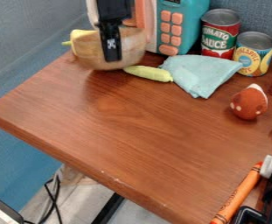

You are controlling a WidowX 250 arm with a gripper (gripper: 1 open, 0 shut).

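My gripper (110,44) reaches down from the top edge over a wooden bowl (124,54) at the back left of the table, in front of a toy microwave (173,26). Its dark fingers are at the bowl; whether they are closed on it cannot be told. Something pale yellow shows at the bowl's left side. A pale yellow utensil handle (149,73) lies just right of the bowl.
A blue cloth (202,74), a sauce can (219,33), a yellow can (254,54) and a red-brown toy (249,102) occupy the back right. An orange crayon-like object (237,194) lies at the front right. The table's middle and left are otherwise clear.
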